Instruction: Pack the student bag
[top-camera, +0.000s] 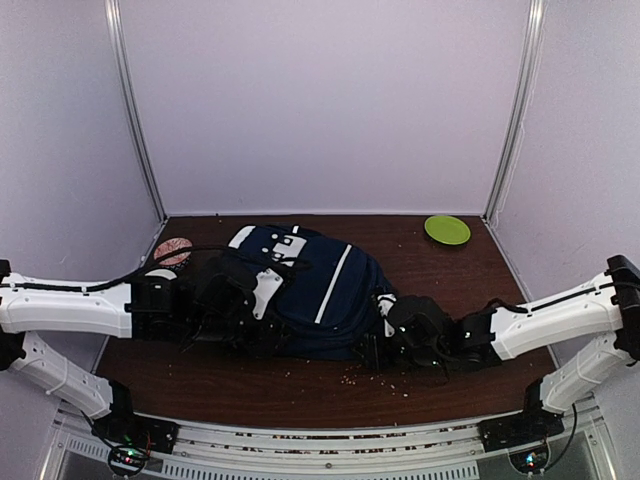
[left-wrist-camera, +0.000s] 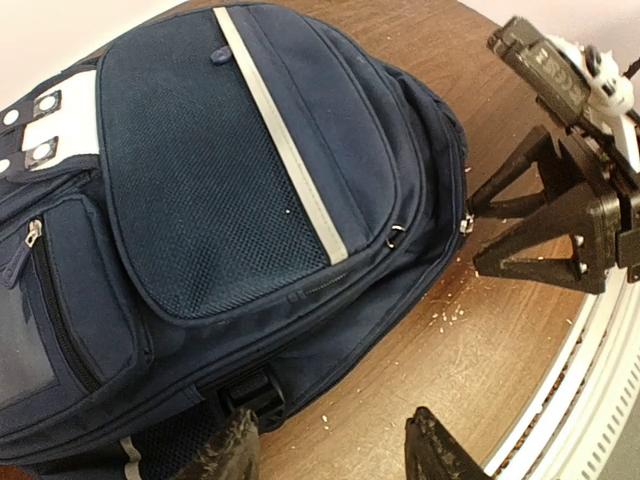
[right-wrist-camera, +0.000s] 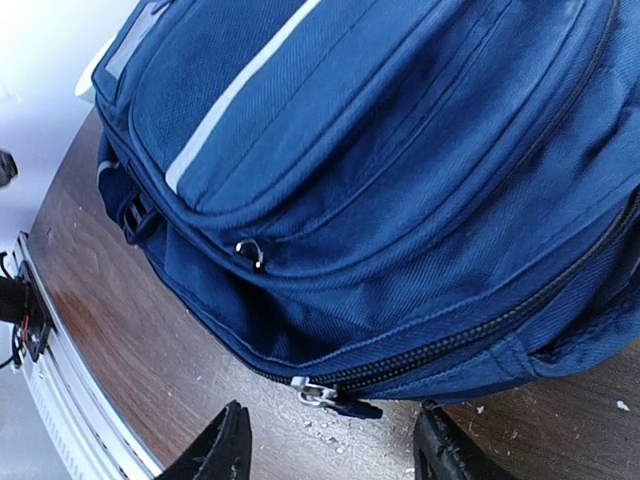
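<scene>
A navy backpack (top-camera: 315, 280) with pale stripes and a white patch lies on its back across the table. My left gripper stands open over the bag's near left edge, nothing visible between its fingers. My right gripper is at the bag's right lower edge, its fingers apart on either side of a zipper pull (right-wrist-camera: 340, 405), which hangs from the zipper (right-wrist-camera: 440, 345); I cannot see it touching the pull. In the left wrist view the right gripper's fingers reach toward that same corner.
A green plate (top-camera: 447, 229) lies at the back right, a pink round item (top-camera: 172, 248) at the back left, partly hidden. Small pale crumbs are scattered on the brown table (top-camera: 460, 395) near the bag's front. The walls bound the sides and back.
</scene>
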